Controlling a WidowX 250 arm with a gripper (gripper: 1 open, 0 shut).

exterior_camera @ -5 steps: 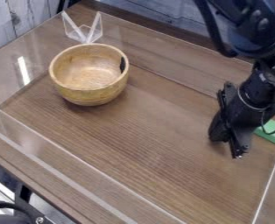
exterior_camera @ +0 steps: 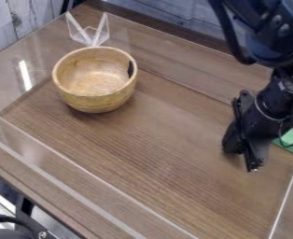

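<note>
My black gripper point(exterior_camera: 246, 146) is low on the wooden table at the right, its wrist and arm reaching in from the top right. The fingertips point down and left, near the tabletop; whether anything sits between them is hard to see. Just behind it, partly hidden, lies a green object point(exterior_camera: 288, 140) at the right side.
A wooden bowl point(exterior_camera: 94, 93) stands at the upper left, with a clear plastic piece point(exterior_camera: 88, 33) behind it. The middle and front of the table point(exterior_camera: 136, 177) are bare. A dark cable or part shows at the bottom left corner.
</note>
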